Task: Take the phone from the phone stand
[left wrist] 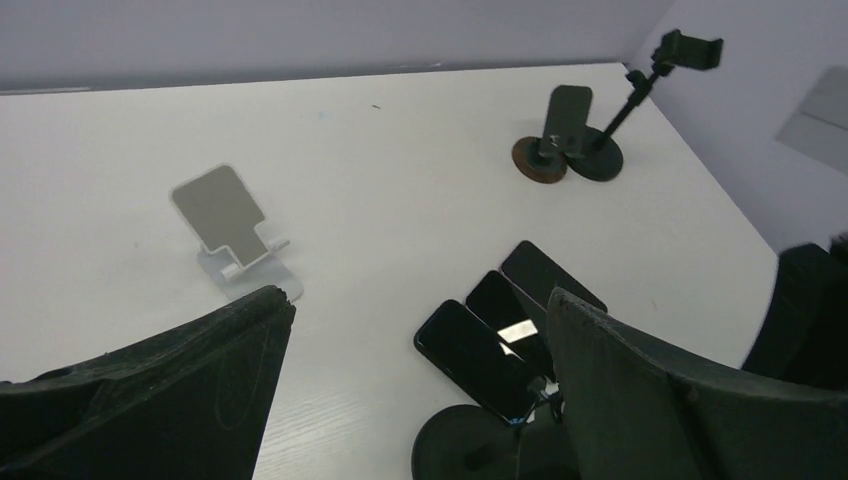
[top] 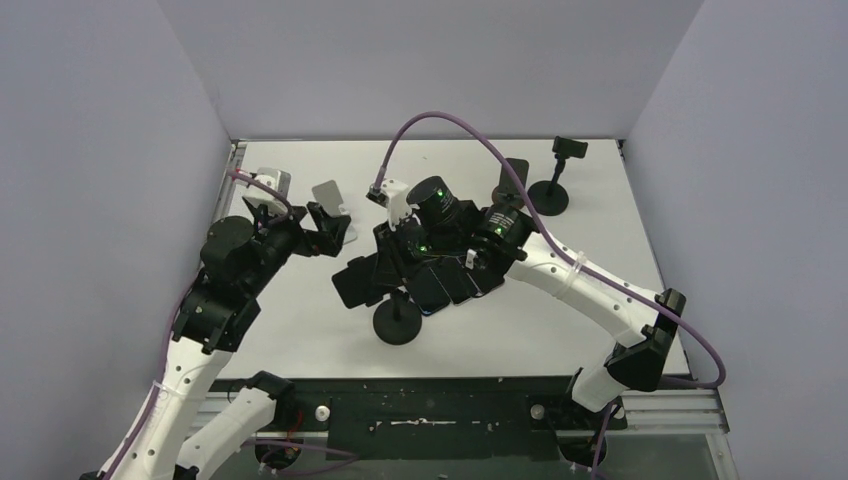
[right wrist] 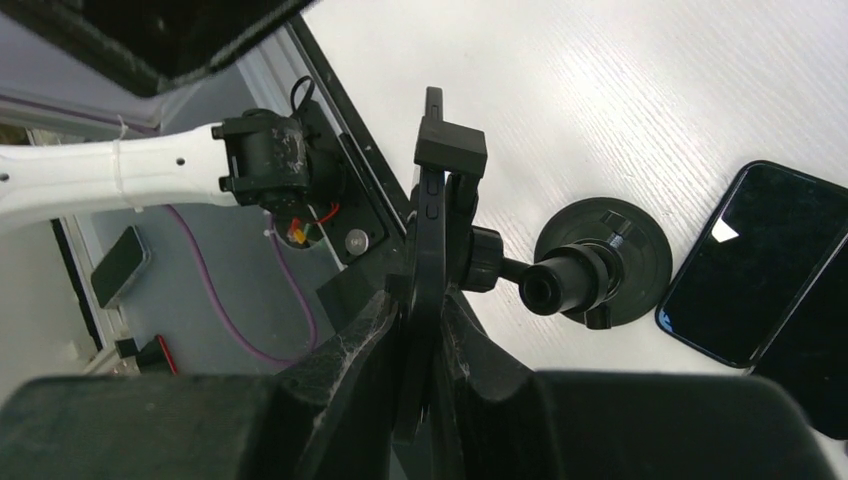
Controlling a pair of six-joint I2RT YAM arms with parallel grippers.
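The black phone (top: 353, 285) sits at the head of a black stand (top: 397, 322), seen edge-on in the right wrist view. There, the stand's clamp (right wrist: 452, 150) still reaches over the phone's edge. My right gripper is shut on the phone (right wrist: 430, 235) at the end nearer the wrist. From above, that gripper (top: 384, 268) hides part of the clamp. To the left and farther back, my left gripper (top: 333, 230) hangs open and apart from the phone. Nothing lies between its fingers in the left wrist view, where the stand's base (left wrist: 455, 440) is partly covered.
Several dark phones (left wrist: 475, 360) lie flat just beyond the stand. A white stand with a grey panel (left wrist: 220, 215) is at the back left. Two more stands, one with a phone (left wrist: 567, 115) and one with a clamp head (left wrist: 688, 50), occupy the back right.
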